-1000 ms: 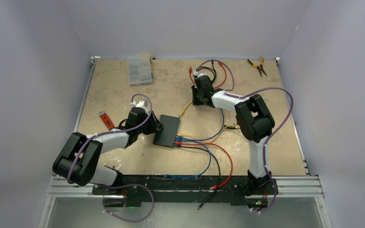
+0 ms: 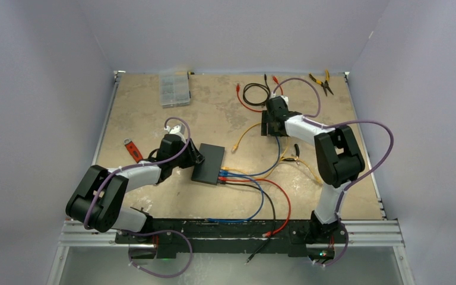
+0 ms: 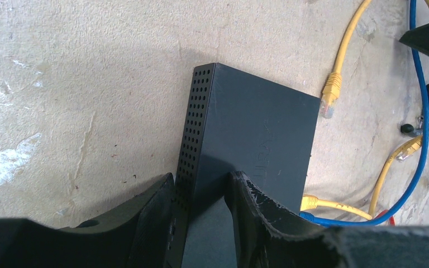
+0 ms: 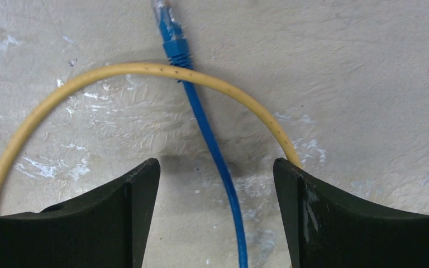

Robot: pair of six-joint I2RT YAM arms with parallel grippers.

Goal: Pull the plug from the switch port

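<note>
The dark switch box (image 2: 208,163) lies mid-table with yellow, blue, red and black cables in its right-side ports; a yellow plug (image 3: 313,204) and blue plug (image 3: 307,216) show there in the left wrist view. My left gripper (image 2: 197,158) is at the box's left end, fingertips part open against it. My right gripper (image 2: 271,124) is open above the table further back, over a loose blue plug (image 4: 174,44) crossed by a yellow cable (image 4: 117,70), nothing between its fingers. A free yellow plug (image 3: 330,95) lies behind the box.
A clear organiser (image 2: 175,90) stands at back left, a red tool (image 2: 133,149) at left, pliers (image 2: 322,83) at back right. Coiled black and red cables lie at the back. The table's back-left middle is clear.
My right arm has moved rightward across the back of the table, its gripper shifting from above the yellow cable's left part. The left arm and switch look unchanged.
</note>
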